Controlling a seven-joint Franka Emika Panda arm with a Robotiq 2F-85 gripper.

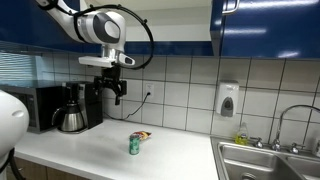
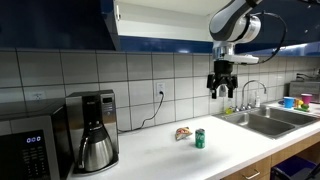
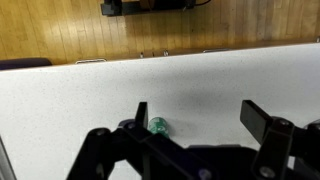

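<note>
High over the white counter (image 1: 180, 158) my gripper (image 1: 108, 87) hangs open, with nothing between its fingers. A green can (image 1: 134, 144) stands upright on the counter, well below the gripper. Behind the can lies a small orange and brown item (image 2: 183, 132), too small to make out clearly. In the wrist view the top of the green can (image 3: 158, 126) shows near the left finger, partly covered by the gripper's body.
A coffee maker with a steel jug (image 2: 96, 147) and a microwave (image 2: 27, 150) occupy one end of the counter. The sink (image 1: 262, 162) is at the other end. Blue cabinets (image 1: 268, 30) hang above. Open counter surrounds the can.
</note>
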